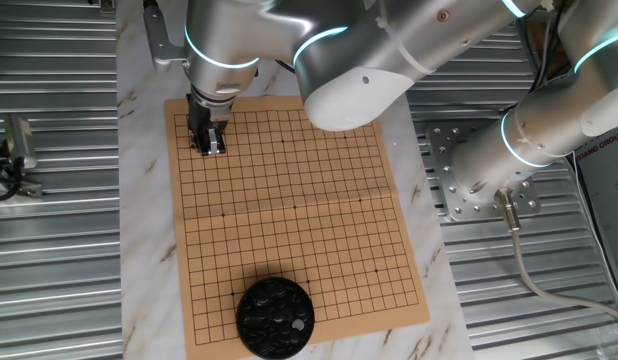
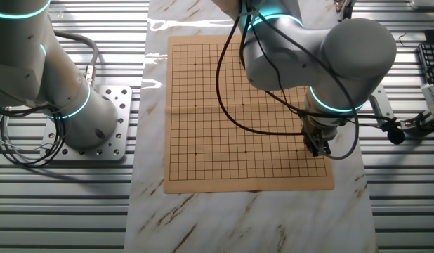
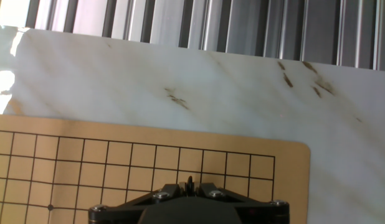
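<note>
A tan board with a black grid lies on the marble table, its squares bare where they show. On its near edge in exterior view 1 stands a round black bowl filled with dark stones, one spot among them shining grey. My gripper points down over the board's far left corner in that view. In the wrist view the gripper has its fingertips close together, with a slim black piece upright between them. It looks like a stone seen edge-on. Its height above the board is hard to judge.
Bare marble borders the board, with ribbed metal panels beyond. The arm's base plate is bolted to the right of the table in exterior view 1. Most of the board is free of objects.
</note>
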